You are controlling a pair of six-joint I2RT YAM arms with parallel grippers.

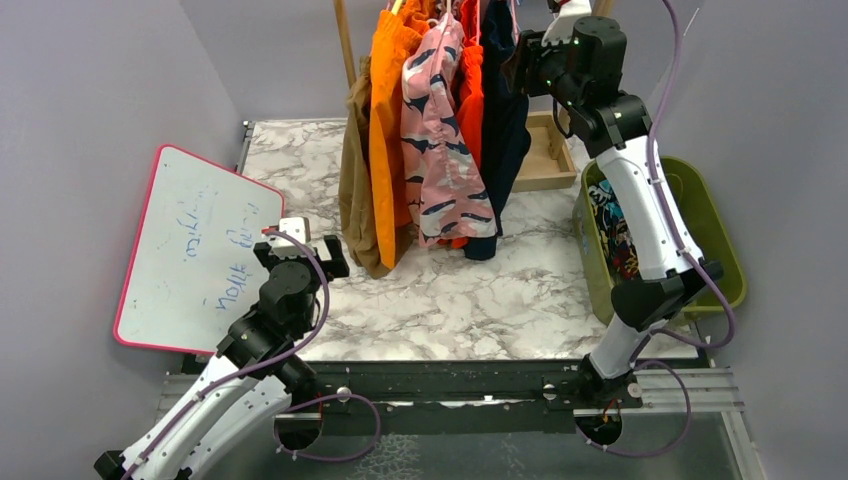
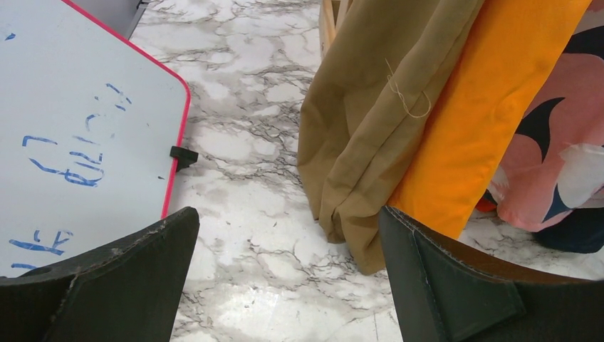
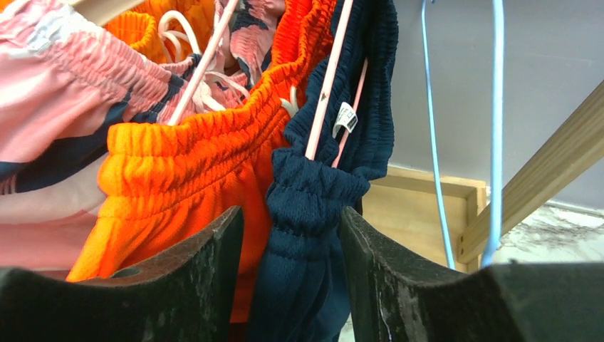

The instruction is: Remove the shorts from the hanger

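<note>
Navy shorts (image 3: 306, 196) hang at the right end of the row, their gathered waistband caught between the fingers of my right gripper. A pink hanger (image 3: 329, 85) still runs down into that waistband, and a second pink rod shows behind it near a white label. From above, the navy shorts (image 1: 507, 140) hang beside the wrist of the right arm. My left gripper is open over the table's left side, nothing between its fingers; the brown garment (image 2: 363, 142) hangs beyond its right finger.
Orange, pink-patterned and red-orange (image 3: 192, 178) garments crowd close on the left of the navy shorts. Empty blue hangers (image 3: 496, 128) hang to the right. A green bin (image 1: 715, 220) with clothes stands at right, a whiteboard (image 1: 200, 250) at left. The table's front middle is clear.
</note>
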